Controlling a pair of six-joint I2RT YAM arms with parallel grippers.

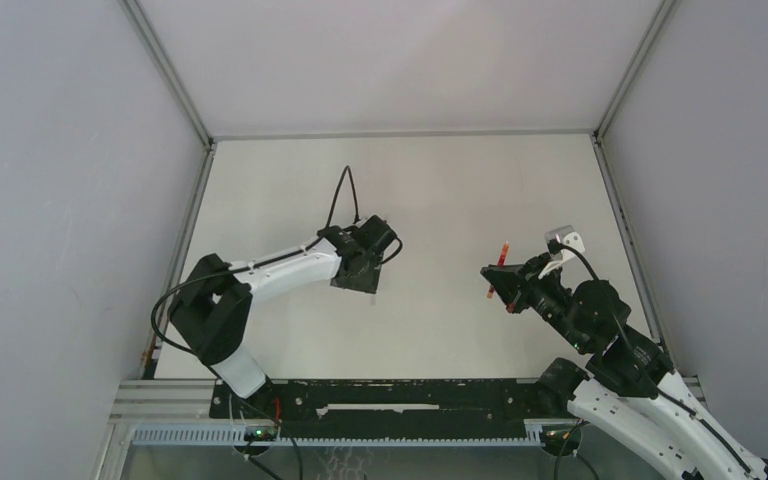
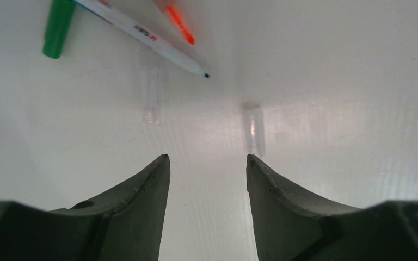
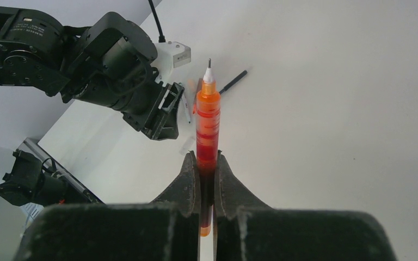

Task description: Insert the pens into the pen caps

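Note:
My right gripper is shut on an orange pen (image 3: 208, 118), held raised with its metal tip pointing up. My left gripper stands open, empty, above the table. In the left wrist view, two clear caps (image 2: 254, 128) lie beyond its fingertips. Past them lie a white pen (image 2: 158, 43), the orange tip of another pen (image 2: 178, 22) and a green piece (image 2: 58, 30), probably a cap or marker end. In the top view the left arm hides most of these.
The white table (image 1: 440, 340) is clear in the middle and at the back. Walls border it at left, right and back. A dark pen (image 3: 235, 80) lies behind the left gripper in the right wrist view.

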